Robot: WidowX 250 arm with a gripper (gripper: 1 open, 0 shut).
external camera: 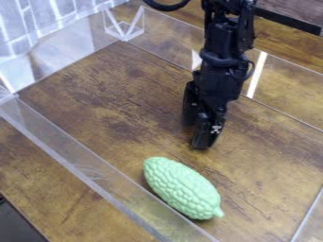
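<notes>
A pale green bumpy vegetable, like a bitter melon (183,187), lies on the wooden surface (94,104) at the lower middle. My black gripper (202,132) hangs low over the wood at the centre right, above and behind the vegetable and apart from it. The arm reaches up out of the top of the view. My gripper is open; its dark fingers blend together, and I see nothing held in them.
Clear plastic walls (89,175) border the work area on the left, back and right. A white crumpled cloth or sheet (38,28) is at the top left. The wooden floor left of my gripper is clear.
</notes>
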